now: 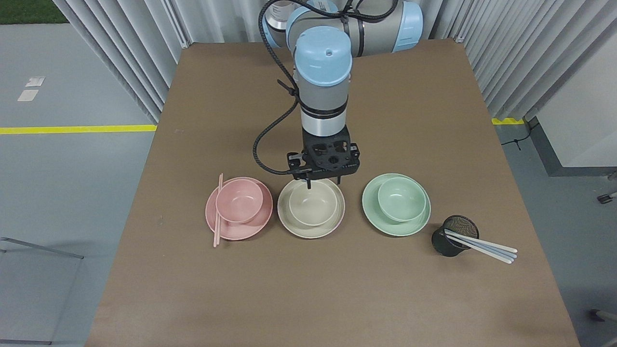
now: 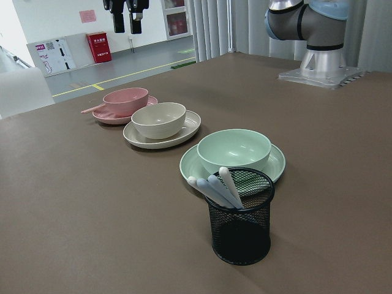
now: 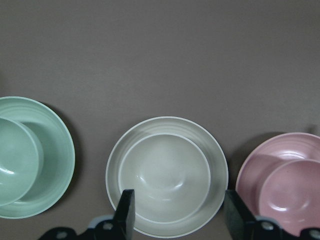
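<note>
My gripper [image 1: 323,180] hangs open above the cream bowl [image 1: 313,205] on its plate [image 1: 301,231], nothing between its fingers. To its left in the front view, the pink bowl [image 1: 239,202] sits on a pink plate [image 1: 248,230], with pink chopsticks [image 1: 216,232] along the plate's side. To its right are the mint bowl [image 1: 401,199] on a mint plate [image 1: 382,222] and a black mesh cup [image 2: 241,239] holding white and light-blue chopsticks [image 1: 486,246].
The brown table [image 1: 324,295] is clear in the foreground and around the three settings. The robot base [image 2: 321,73] stands at the back of the table.
</note>
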